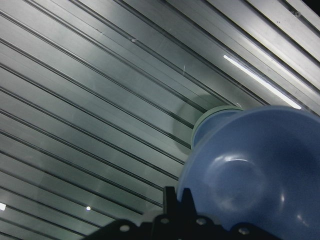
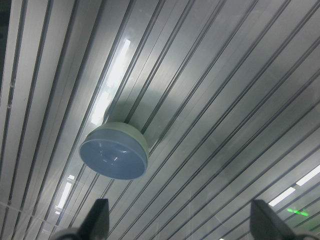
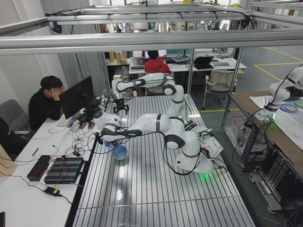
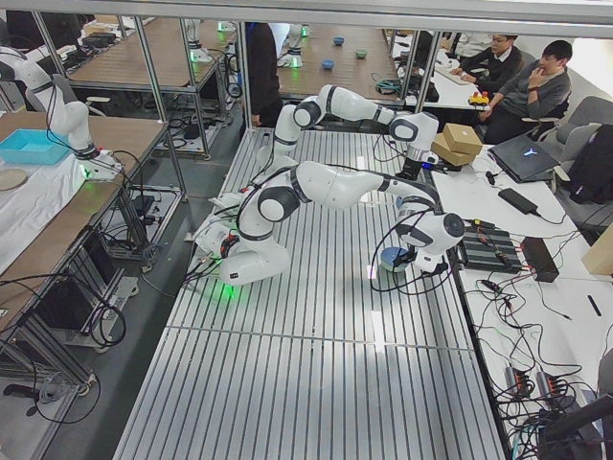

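In the left wrist view a large blue bowl (image 1: 240, 175) fills the lower right, its rim at my left gripper's (image 1: 178, 197) fingers, which are shut on it. A smaller blue bowl in a green one (image 1: 205, 125) lies partly hidden beneath it. The right wrist view shows that nested pair (image 2: 114, 152) on the slatted metal table (image 2: 215, 125). My right gripper is open and empty, raised away from the bowls; in the camera left view it hangs (image 3: 120, 106) behind them.
A desk with cables and electronic boxes (image 3: 64, 171) runs along the table's side, with a monitor (image 3: 78, 97) and a seated person. The near part of the table is clear. Both arms stretch across its far half.
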